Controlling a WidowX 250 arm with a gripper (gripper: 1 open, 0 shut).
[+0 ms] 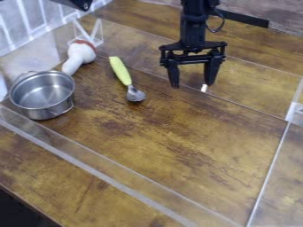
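My black gripper (192, 69) hangs at the upper middle of the camera view, its two fingers spread open over the wooden table, with nothing clearly held between them. A small white spot shows just below the right finger. Left of the gripper lies a scoop with a pale yellow-green handle (120, 71) and a metal head. A steel pot (42, 96) stands at the left edge, and a white object (80, 55), perhaps a toy, lies behind it.
The wooden table (178, 160) is clear across the middle and front. Transparent edges or panels run along the sides, and a railing is at the upper left.
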